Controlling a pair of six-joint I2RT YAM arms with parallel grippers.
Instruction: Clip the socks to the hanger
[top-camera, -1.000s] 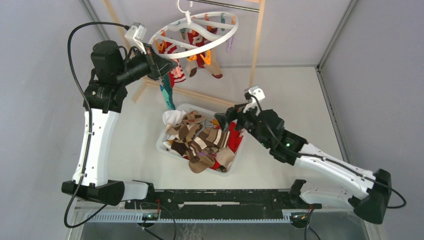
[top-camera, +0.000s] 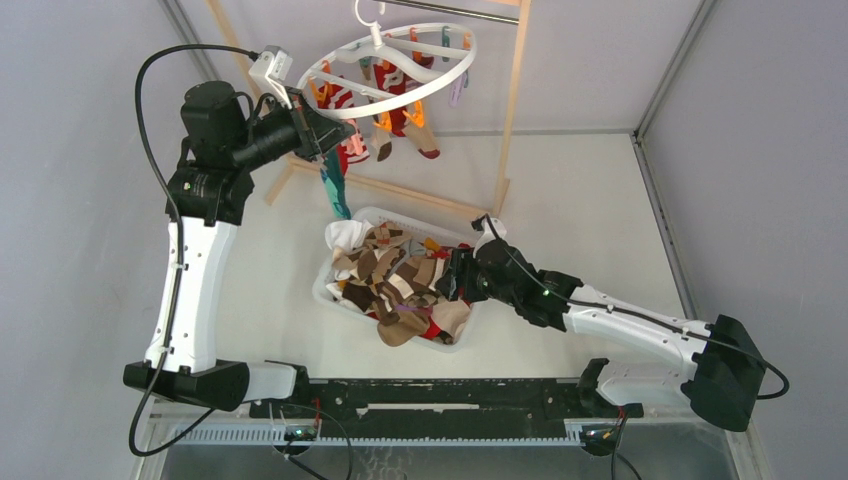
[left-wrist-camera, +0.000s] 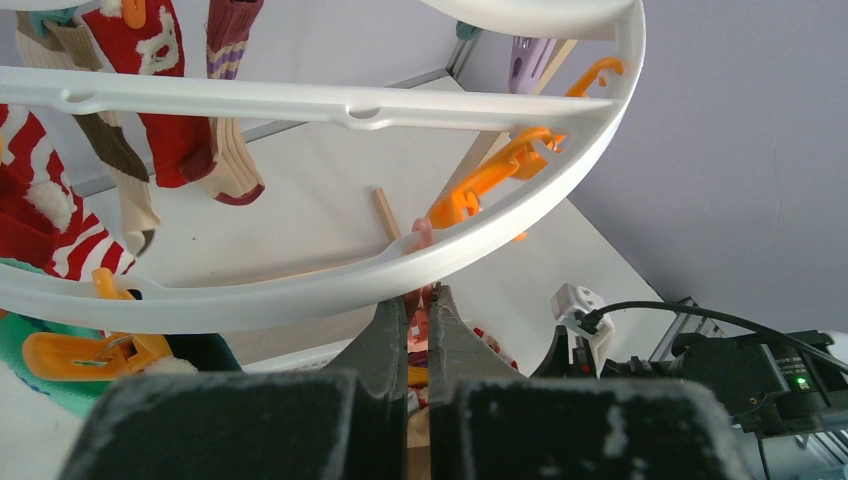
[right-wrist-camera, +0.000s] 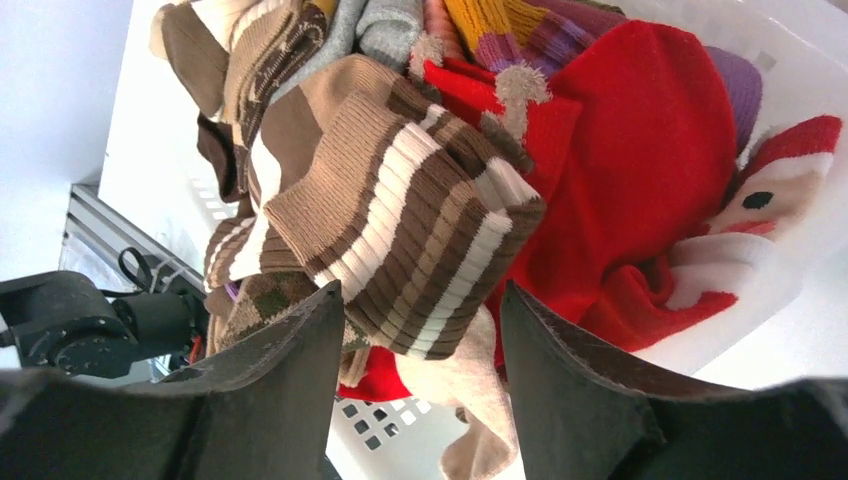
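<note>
The round white hanger (top-camera: 455, 72) hangs at the back, with several socks clipped to it, among them a red one (left-wrist-camera: 165, 80). My left gripper is at the hanger's rim, its fingertips closed on a pink clip (left-wrist-camera: 422, 235). No sock shows in that clip. Over the white bin (top-camera: 322, 292) of loose socks, my right gripper points down with its fingers apart. A brown and cream striped sock (right-wrist-camera: 385, 215) lies between and ahead of its fingers, not pinched. A red sock (right-wrist-camera: 645, 130) lies beside it.
Empty orange clips (left-wrist-camera: 485, 185) and a purple clip (left-wrist-camera: 530, 62) sit along the hanger's rim. A wooden frame (top-camera: 512, 110) stands behind the bin. Floor to the right of the bin is clear.
My right gripper has come down and toward the front of the bin, now over the striped sock. The left arm has stayed still. Hanging socks sway slightly.
</note>
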